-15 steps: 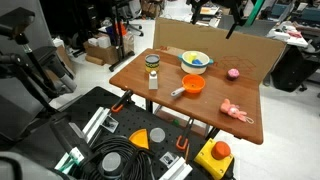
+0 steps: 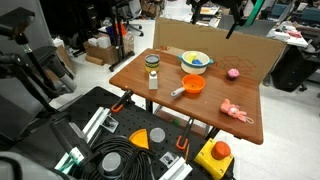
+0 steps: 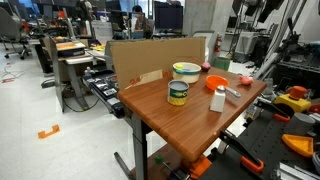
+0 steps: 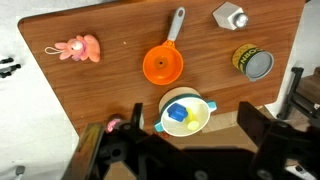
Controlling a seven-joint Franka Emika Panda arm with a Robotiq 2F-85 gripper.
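Note:
Above the table hangs my gripper, open, its two dark fingers spread wide and nothing between them. In exterior view 1 the gripper (image 2: 213,22) is high over the back of the table. Below it stands a white pot with light-blue handles (image 4: 205,120), holding a blue piece (image 4: 178,112) and a yellow piece (image 4: 193,126). An orange pan (image 4: 163,65) with a grey handle lies nearby. Also on the wood are a tin can (image 4: 257,63), a white-and-grey bottle (image 4: 230,16), a pink plush toy (image 4: 79,47) and a small pink-red object (image 2: 233,74).
A cardboard panel (image 3: 160,60) closes off the table's back edge. On the black surface in front lie cables (image 2: 105,155), clamps (image 2: 122,100) and a yellow box with a red button (image 2: 214,156). Bare wood (image 3: 180,121) shows at the table's front left.

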